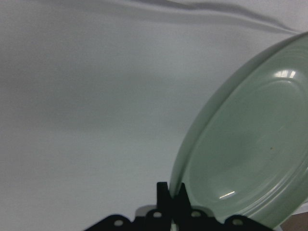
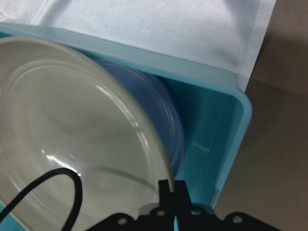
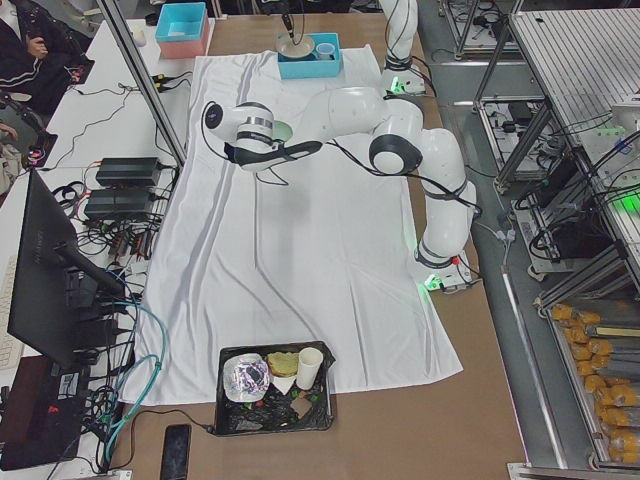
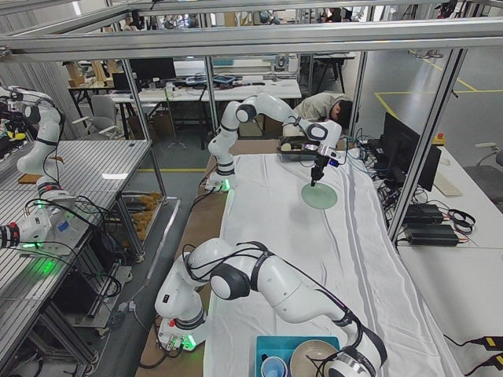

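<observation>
My left gripper is shut on the near rim of a pale green plate (image 1: pixel 245 134), which in the camera right view (image 4: pixel 319 198) shows below the arm over the white cloth. My right gripper is at the rim of a cream bowl-like plate (image 2: pixel 82 125) inside a blue bin (image 2: pixel 216 120), its fingers together on that rim. A blue plate (image 2: pixel 163 115) lies under the cream one. A cable crosses the cream plate.
A black tray (image 3: pixel 275 420) with food items and a white cup sits at the cloth's near end. A blue mug (image 4: pixel 273 367) is in the bin. The middle of the cloth (image 3: pixel 320 260) is clear.
</observation>
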